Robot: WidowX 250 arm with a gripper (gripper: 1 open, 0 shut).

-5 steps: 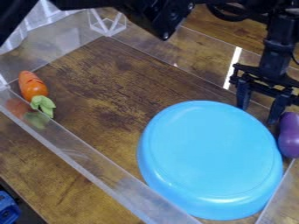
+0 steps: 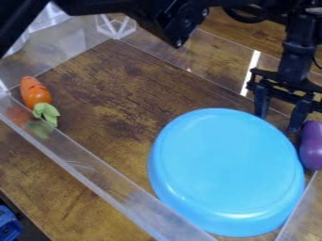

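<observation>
My black gripper (image 2: 281, 102) hangs down at the right edge of the camera view, its fingers low beside a purple eggplant-like object (image 2: 310, 151). Whether anything is between the fingers I cannot tell. A large blue disc (image 2: 224, 169) lies flat at the lower middle, just left of the gripper and the purple object. An orange carrot with a pale green top (image 2: 34, 92) lies at the left.
Clear plastic walls (image 2: 88, 168) border the wooden surface. Its upper middle is bare wood. A small blue object (image 2: 7, 224) shows at the lower left, outside the wall.
The gripper looks almost still.
</observation>
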